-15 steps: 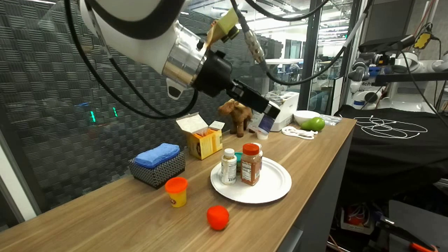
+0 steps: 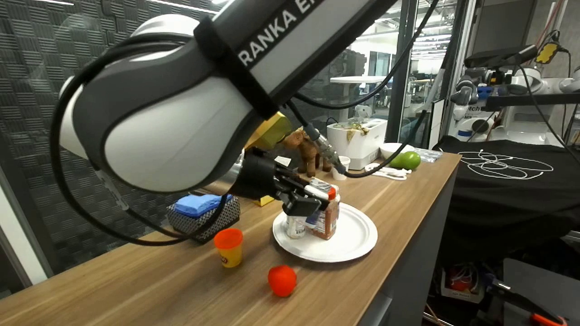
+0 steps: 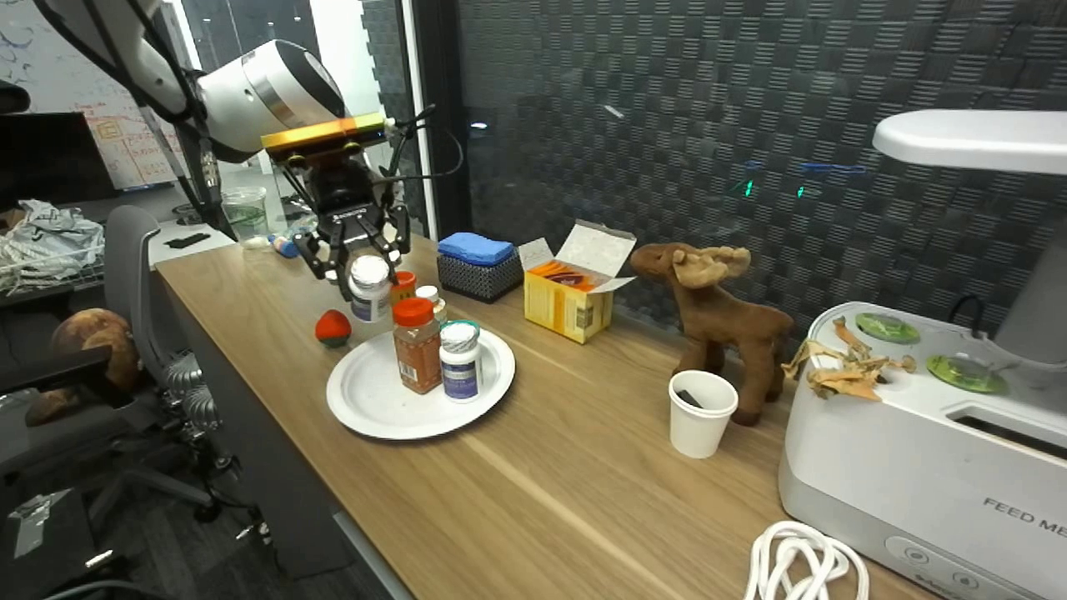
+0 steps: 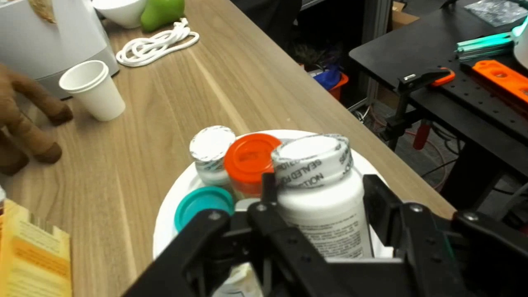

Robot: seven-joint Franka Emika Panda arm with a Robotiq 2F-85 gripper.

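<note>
A white bottle with a sealed cap [image 4: 321, 208] is held between the fingers of my gripper, which is shut on it. In exterior view 2 the gripper [image 3: 372, 262] has this bottle [image 3: 370, 290] above the table, behind the round white plate [image 3: 365, 408] as seen from there. On the plate stand a jar with a red lid [image 3: 416, 350], a second white bottle with a purple label [image 3: 461, 365], a white-capped bottle [image 3: 430, 296] and a teal-lidded container [image 4: 203, 205]. In exterior view 1 the gripper [image 2: 310, 198] hides part of the plate's bottles.
A red apple-like fruit [image 2: 282, 280] and an orange-lidded yellow tub [image 2: 229, 251] lie near the plate. Along the wall are a blue cloth on a dark box [image 3: 477, 262], an open yellow box [image 3: 570, 300], a plush moose [image 3: 720, 310] and a paper cup [image 3: 700, 415]. Bare wood lies right of the plate.
With the bottle in it, my gripper has come down and towards exterior view 1's camera, from high near the moose to low over the plate. The things on the table look unmoved.
</note>
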